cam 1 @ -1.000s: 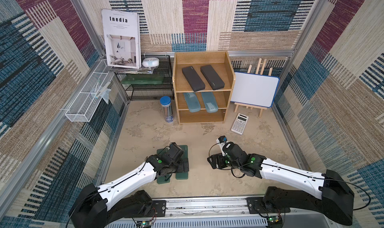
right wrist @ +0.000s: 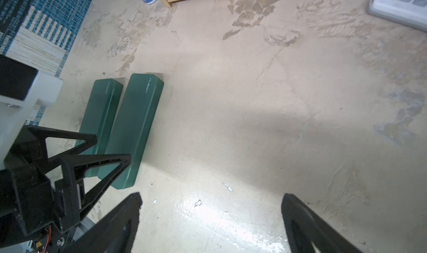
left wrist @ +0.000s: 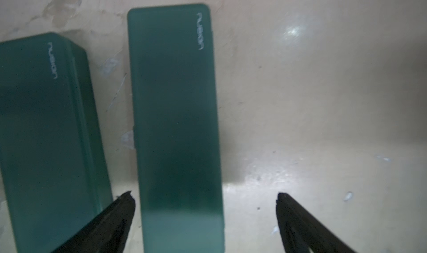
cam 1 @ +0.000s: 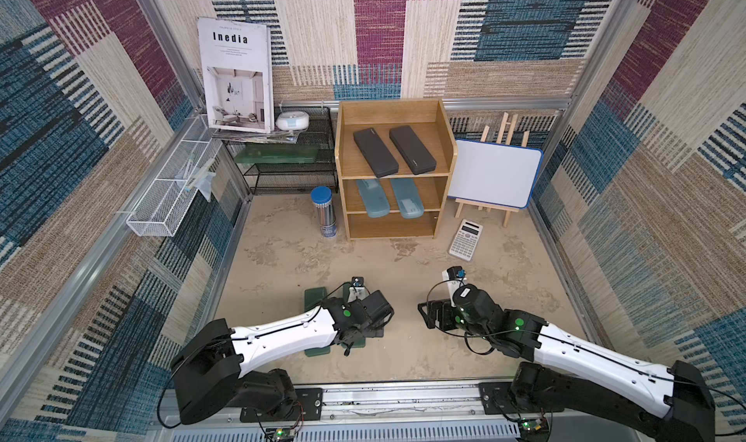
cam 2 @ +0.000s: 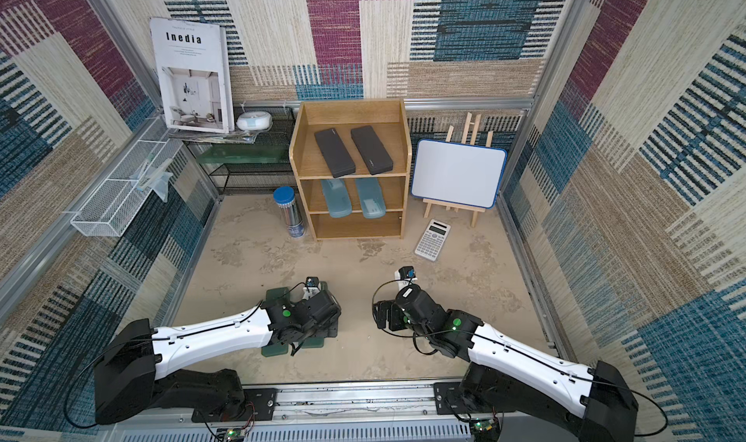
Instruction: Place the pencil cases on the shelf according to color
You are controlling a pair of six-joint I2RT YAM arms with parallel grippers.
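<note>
Two dark green pencil cases lie side by side on the table, the left case (left wrist: 40, 133) and the right case (left wrist: 178, 110); in the top views the left arm partly covers them. Above them hangs my left gripper, its fingers apart, with the right case below the gap and nothing held. My right gripper is open and empty over bare table. On the wooden shelf (cam 1: 392, 226), two dark grey cases (cam 1: 376, 153) rest on the upper board and two light blue cases (cam 1: 407, 198) on the middle one. The bottom compartment is empty.
Left of the shelf stands a blue-lidded canister (cam 1: 323, 211). A calculator (cam 1: 465, 240) lies in front of the whiteboard (cam 1: 495, 172) at right. Bare table stretches between the shelf and both arms.
My left arm has moved right over the green cases. The right arm has shifted a little to the right. The cases stayed where they were.
</note>
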